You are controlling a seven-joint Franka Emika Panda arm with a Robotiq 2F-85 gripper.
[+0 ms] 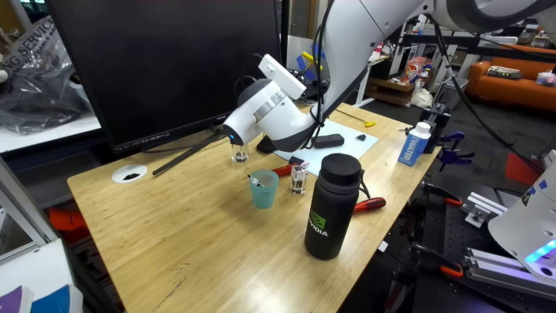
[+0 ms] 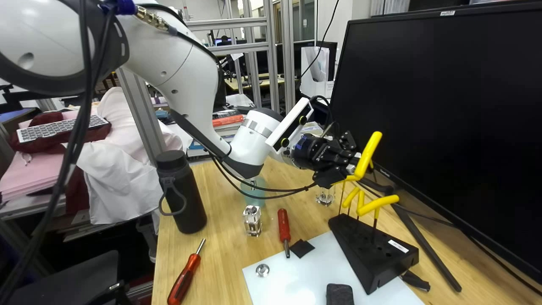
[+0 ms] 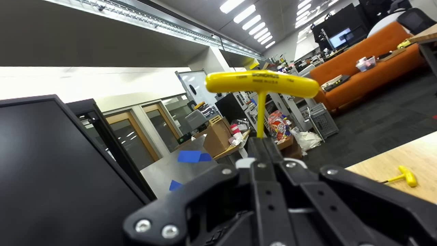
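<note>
A yellow T-handle hex key [image 3: 262,82] sticks out from my gripper in the wrist view. Its thin yellow-coated shaft runs in between the closed fingertips, and the crossbar lies beyond them. Exterior view 2 shows the gripper [image 2: 355,165] tilted, with the held key's handle [image 2: 369,152] raised above a black hex key stand [image 2: 373,254]. Other yellow handles [image 2: 378,204] remain in that stand. From exterior view 1, the arm hides most of the gripper, but the key's yellow handle [image 1: 311,59] shows behind the wrist.
A large monitor [image 2: 442,117] stands close beside the gripper. Another yellow hex key [image 1: 369,124] lies flat on the table. A teal cup [image 1: 264,190], clear blocks, red screwdrivers and a black bottle [image 1: 333,208] occupy the middle and front. The table's left side is mostly bare.
</note>
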